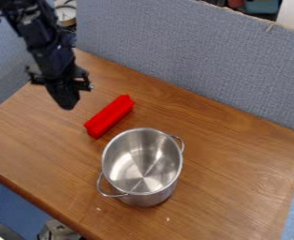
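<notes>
The black arm reaches in from the upper left, its gripper (66, 94) hanging above the table left of a red elongated block (109, 115); whether it is open or shut is unclear. The block lies diagonally on the wooden table, apart from the gripper. A steel two-handled pot (142, 165) stands below and right of the block.
The wooden table (237, 164) is clear to the right of the pot and at the lower left. A grey padded wall (187, 56) runs along the back.
</notes>
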